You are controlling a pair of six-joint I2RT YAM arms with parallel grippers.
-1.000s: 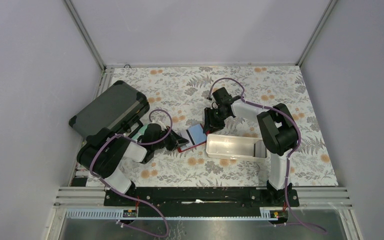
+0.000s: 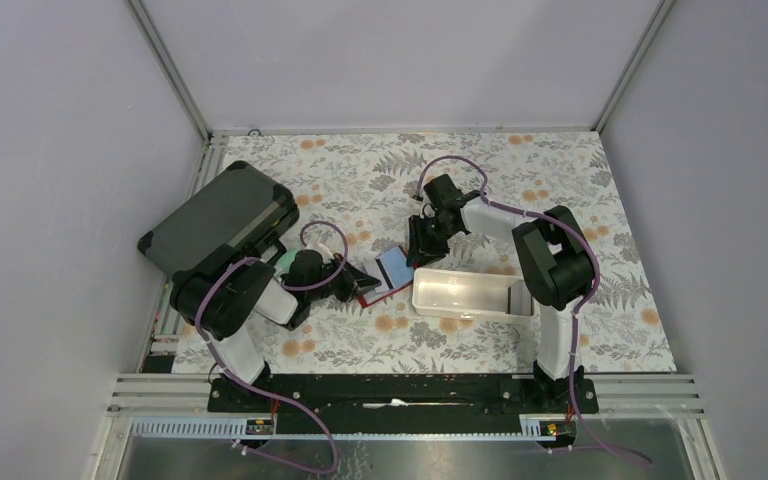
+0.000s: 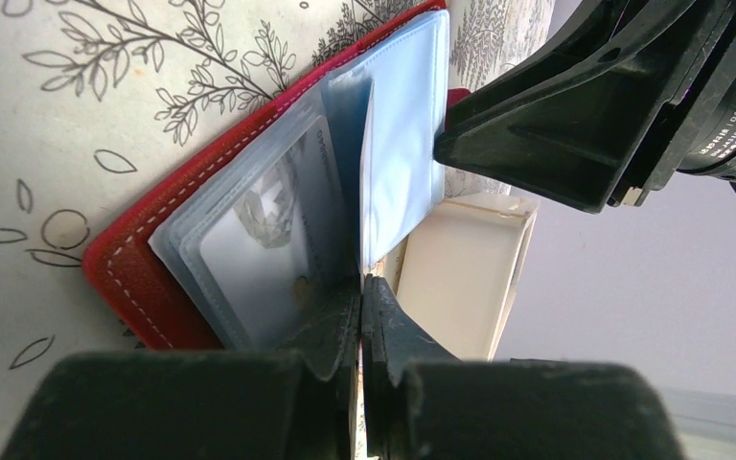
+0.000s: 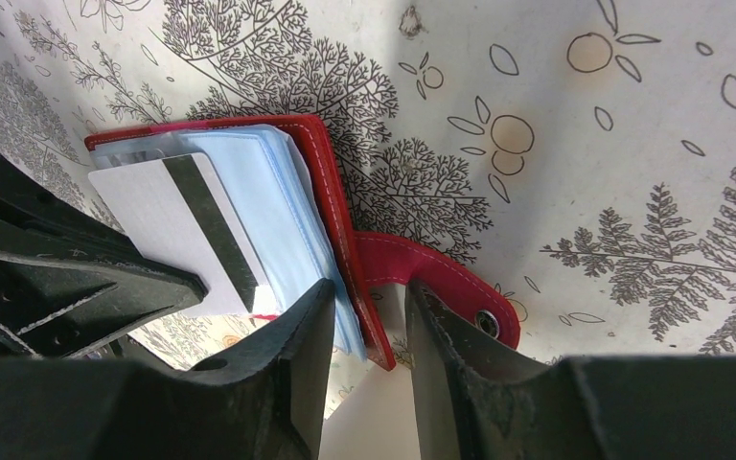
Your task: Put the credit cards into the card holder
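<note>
The red card holder lies on the patterned table, its pale blue and clear sleeves folded open. My left gripper is shut on a white card with a black stripe. In the left wrist view this card stands edge-on between the fingertips, against the sleeves. How far it sits inside a sleeve I cannot tell. At the holder's other end, my right gripper is partly open, the holder's red edge and a blue sleeve corner showing around the gap between its fingers.
A cream box stands close beside the holder, with a dark item at its right end. A large dark case occupies the left side. The table behind the holder is clear.
My left gripper has shifted slightly to the right with the card, and the stripe has moved along with it. The right arm stays nearly still at the holder's end.
</note>
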